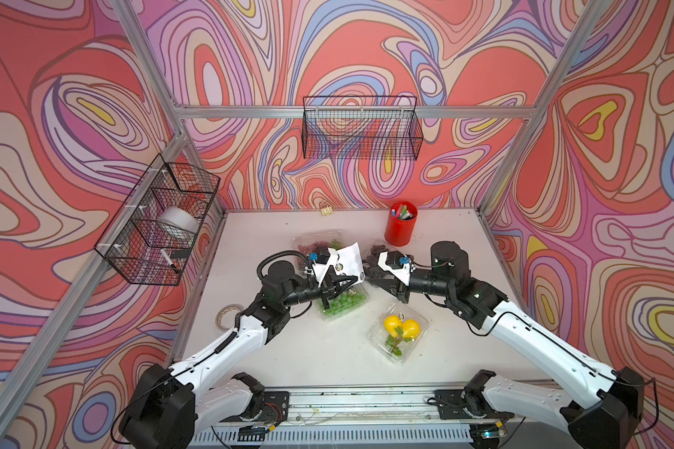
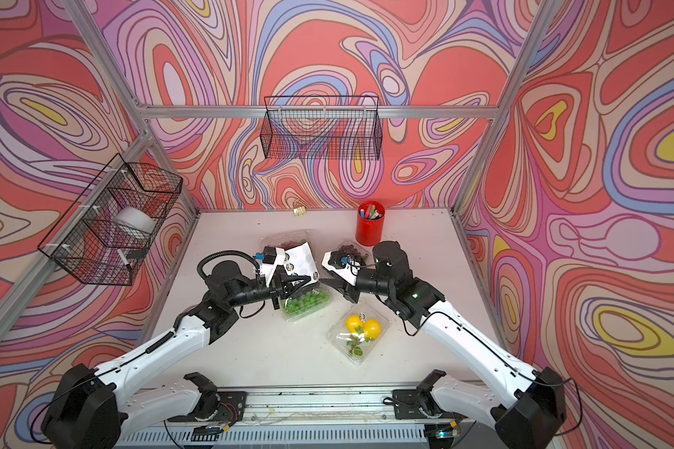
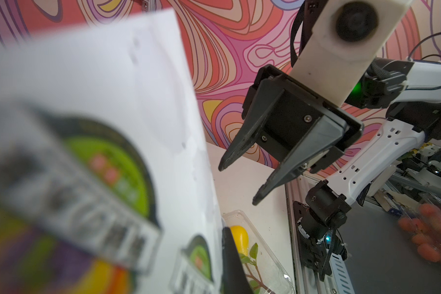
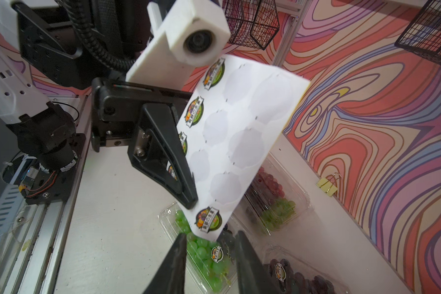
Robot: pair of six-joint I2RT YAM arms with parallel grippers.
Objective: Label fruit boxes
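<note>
A white label sheet [image 4: 230, 127] with several round fruit stickers left along its edge hangs above the table. My left gripper is shut on the sheet near its lower corner, one sticker just below the fingertip. Facing it from the right, my right gripper stands part open, apart from the sheet, with nothing visible between its fingers. Below are a green grape box [image 4: 201, 259] bearing a sticker, a dark grape box [image 4: 303, 281] with a sticker, and a yellow fruit box [image 1: 398, 333], also stickered. On the red and green grape box [image 4: 279, 196] no sticker shows.
A red cup of markers [image 1: 401, 224] stands at the back right. A tape roll [image 1: 229, 317] lies at the left, and a binder clip [image 4: 330, 184] sits by the back wall. Wire baskets [image 1: 362, 134] hang above. The table's front is mostly clear.
</note>
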